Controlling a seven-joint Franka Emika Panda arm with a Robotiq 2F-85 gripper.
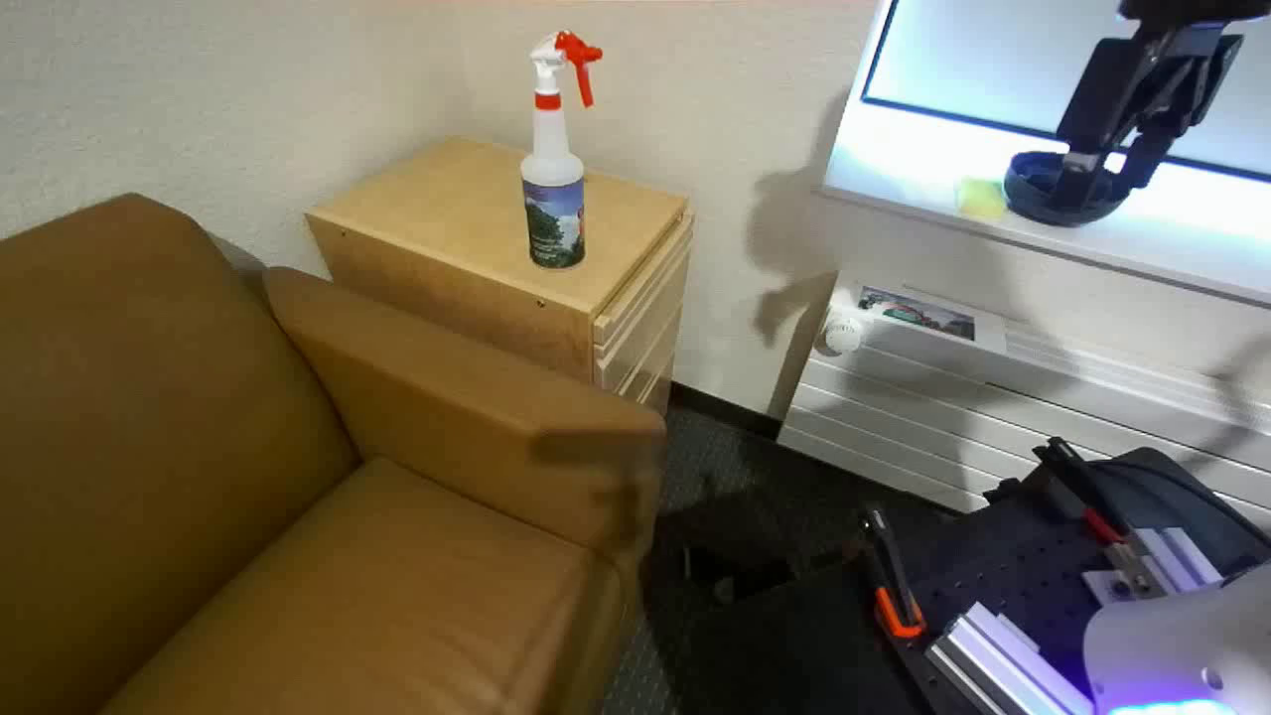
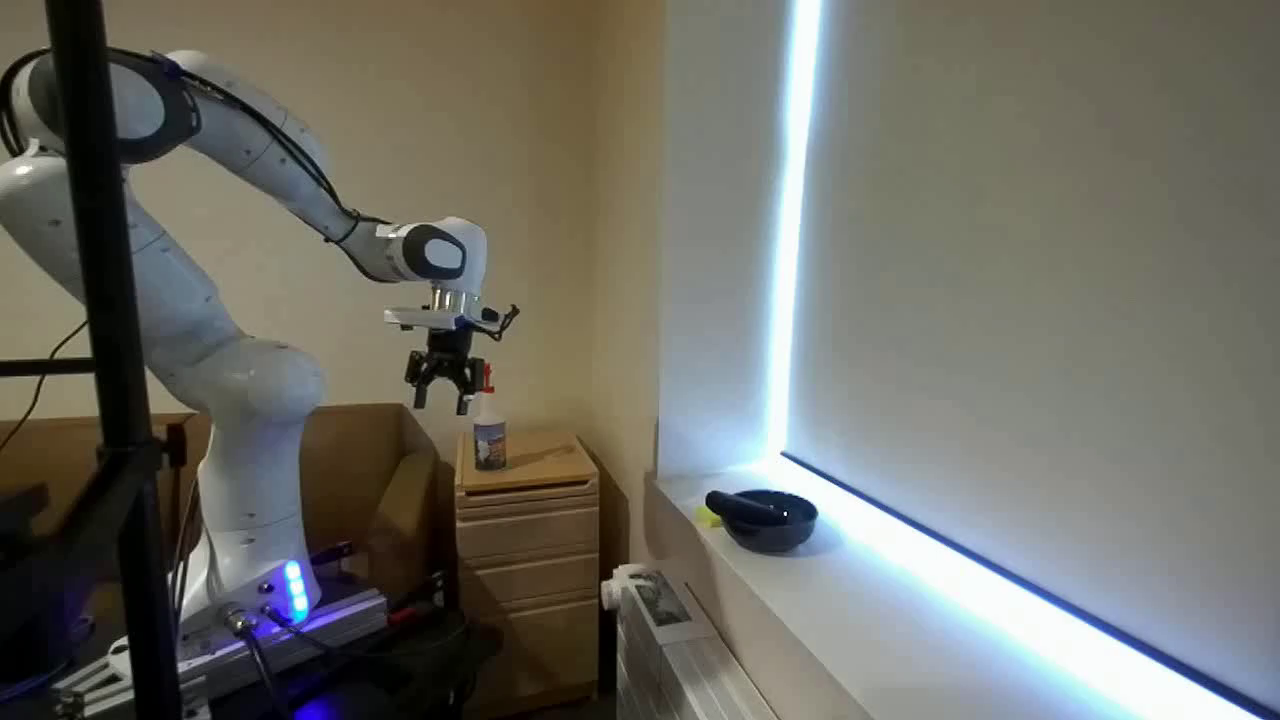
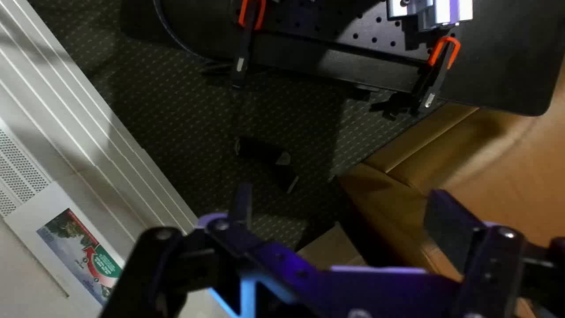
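With its fingers spread wide, my gripper (image 2: 441, 400) hangs in the air in front of the wooden cabinet, fingers pointing down. In the wrist view a finger (image 3: 242, 206) stands far from its partner, and only the floor and furniture below show between them. A white spray bottle (image 1: 553, 213) with a red trigger stands upright on the cabinet top (image 1: 429, 209). On the windowsill (image 2: 840, 624) sits a dark bowl (image 2: 774, 528), a pestle (image 2: 746, 509) leaning in it. Beside the bowl lies something small and yellow (image 1: 981, 198). The gripper (image 1: 1102, 185) partly covers the bowl in exterior view 1.
A brown sofa (image 1: 465, 369) stands beside the cabinet. Below the sill is a white radiator (image 1: 906, 411) with a picture card (image 3: 79, 249) on top. Orange-handled clamps (image 1: 894, 578) grip the black base table (image 3: 508, 69). Open air surrounds the gripper.
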